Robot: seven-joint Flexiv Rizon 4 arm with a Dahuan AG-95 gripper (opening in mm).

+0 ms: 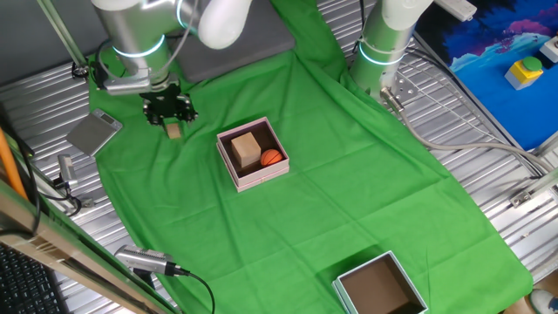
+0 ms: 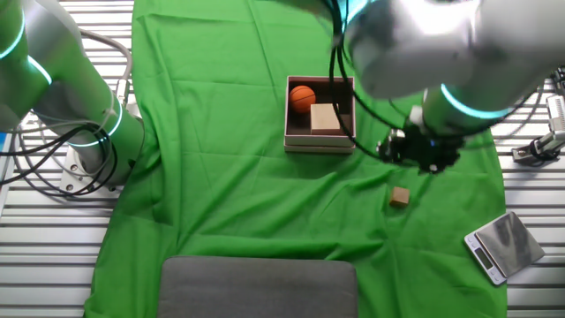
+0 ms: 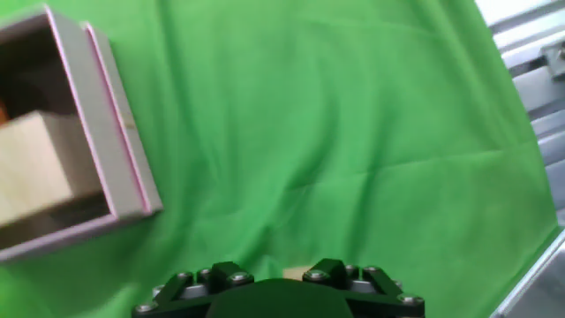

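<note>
A small wooden block point(image 1: 173, 131) point(image 2: 400, 196) rests on the green cloth, left of the pink-rimmed box in exterior view 1. Just above and behind it hangs my gripper point(image 1: 170, 113) point(image 2: 420, 150), its dark fingers spread apart and nothing held. The wrist view has the gripper at its bottom edge, where only a sliver of the block point(image 3: 297, 273) peeks out between the fingers; the rest is hidden. Inside the pink-rimmed box point(image 1: 255, 179) point(image 3: 124, 132) sit a larger wooden block point(image 1: 246, 149) point(image 2: 325, 118) and an orange ball point(image 1: 271, 157) point(image 2: 302, 98).
An empty pale-rimmed box point(image 1: 349, 297) stands at the front right. A small scale point(image 1: 95, 133) point(image 2: 504, 247) lies past the block at the cloth's edge, and a grey pad point(image 2: 258, 287) lies behind. My own arm's base point(image 1: 380, 61) stands at the back. Open cloth point(image 1: 331, 201) separates the boxes.
</note>
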